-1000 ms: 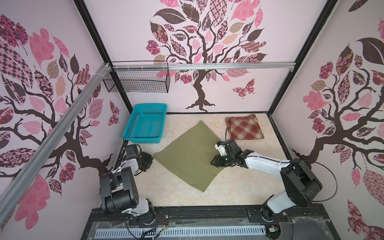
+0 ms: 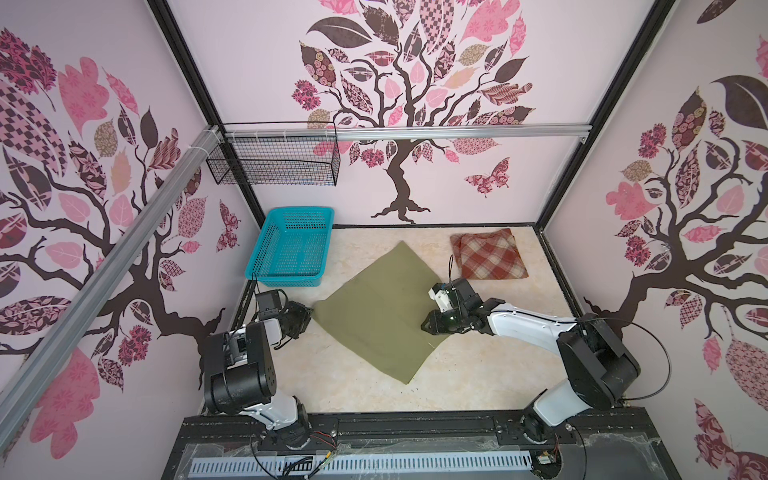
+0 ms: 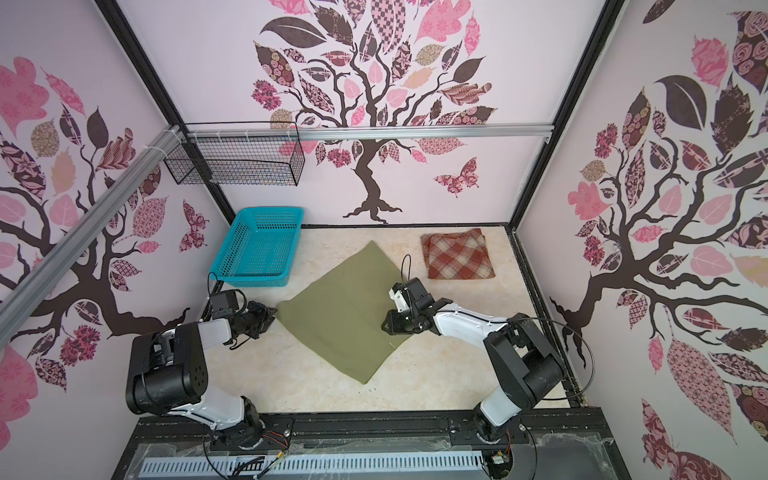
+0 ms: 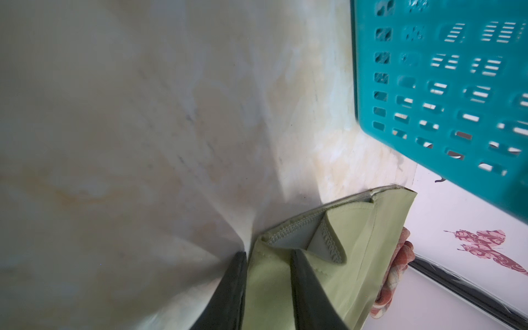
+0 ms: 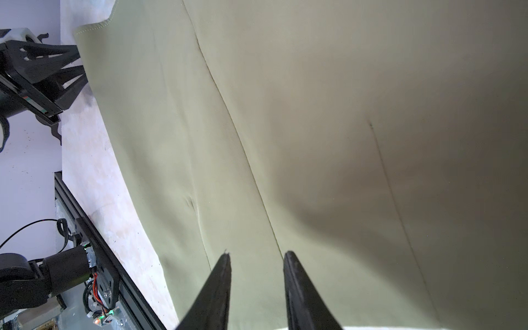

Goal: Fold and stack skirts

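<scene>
An olive-green skirt [image 2: 384,312] lies spread flat on the table, turned like a diamond. In the left wrist view a corner of the skirt [image 4: 269,275] reaches between the parted fingers of my left gripper, beside the cloth's hemmed edge; whether they press on it is unclear. My right gripper is over the skirt's right part, its fingers apart with no bunched cloth between them. A red-and-white plaid skirt [image 2: 488,254], folded into a square, rests at the back right.
An empty-looking teal basket [image 2: 289,280] stands at the back left, just behind my left gripper. A black wire basket [image 2: 280,160] hangs above it. Bare table [image 2: 496,368] shows at the front right.
My left gripper has shifted slightly to the right, and the skirt's left corner has drawn slightly inward. The right gripper looks almost still, though its arm has shifted a little.
</scene>
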